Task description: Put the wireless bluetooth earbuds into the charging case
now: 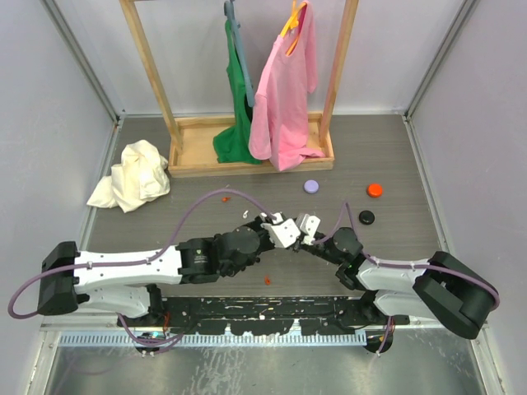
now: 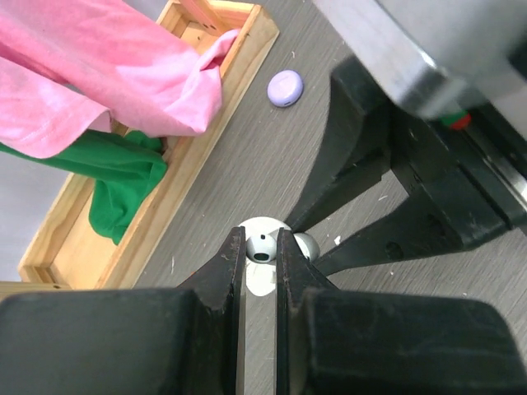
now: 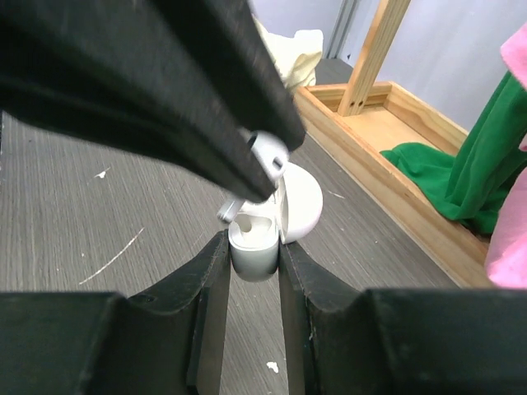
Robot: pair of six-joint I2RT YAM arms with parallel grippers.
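The white charging case [image 3: 254, 247] is held in my right gripper, with its lid [image 3: 300, 197] open. My left gripper is shut on a small white earbud [image 3: 270, 151] over the case, its stem slanting down toward it in the right wrist view. In the top view the two grippers meet at the centre, right gripper from the right, left from the left, and hide the case. Whether the earbud touches its slot I cannot tell.
A wooden rack [image 1: 187, 169] with pink and green shirts stands at the back. A white cloth [image 1: 136, 177] lies back left; a purple lid [image 1: 311, 186], red lid [image 1: 375, 190] and black lid [image 1: 367, 217] lie right. Small bits are scattered on the table.
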